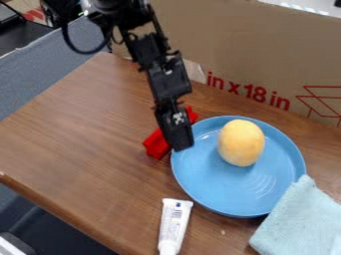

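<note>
My black gripper hangs pointing down at the left rim of a blue plate, over a red object lying beside the plate. The red object is partly hidden behind the gripper, and the fingers are too hidden to show whether they are open or shut. A pale yellow, rounded item rests on the plate.
A white tube lies near the front edge of the wooden table. A light blue cloth is at the front right. A cardboard box stands behind. The table's left part is clear.
</note>
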